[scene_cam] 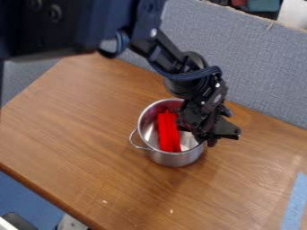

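A steel pot (164, 155) with wire side handles stands on the wooden table (90, 171), right of centre. A red elongated object (167, 131) lies inside it, toward the left of the pot's interior. The black gripper (206, 131) is low over the pot's right side, its fingers at or just inside the rim. They partly hide that side of the pot. Whether the fingers are shut or hold anything is not clear.
The table is mostly clear to the left and front. A grey padded wall runs along the back. A light blue strip lies at the right edge, and a blue surface shows beyond the table at lower left.
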